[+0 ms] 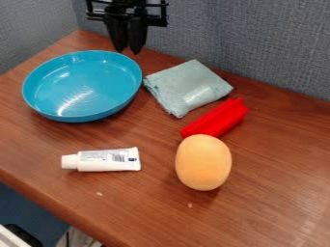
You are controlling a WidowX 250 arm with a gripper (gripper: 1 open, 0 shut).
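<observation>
At the top of the camera view, the black gripper (127,42) hangs above the back of the table, its two fingers apart with nothing visible between them. Below it on the left lies a blue plate (81,86). A folded grey-blue cloth (187,87) lies right of the plate, with a red rolled object (215,119) beside it. An orange egg-shaped object (204,162) is at the front right, and a white tube (100,160) lies at the front left.
The wooden table (284,183) is otherwise clear on the right and at the front. A grey padded wall (258,43) stands behind it, and the table edge runs along the left.
</observation>
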